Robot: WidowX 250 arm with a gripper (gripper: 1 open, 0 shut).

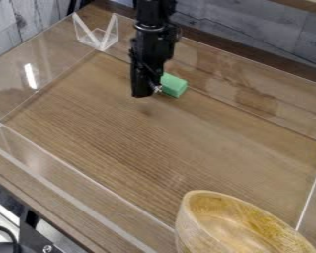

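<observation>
The black robot arm reaches down from the top centre to its gripper [145, 82], low over the wooden table [134, 158]. A small green object [173, 87] lies just right of the gripper, partly behind it. The fingers are small and dark, so whether they are open or shut, or touching the green object, cannot be made out.
A yellow bowl [237, 225] stands at the bottom right. A clear plastic V-shaped item [98, 30] is at the back left. The middle and right of the table are otherwise clear. A grey wall runs along the back right, and dark cables lie at the lower left.
</observation>
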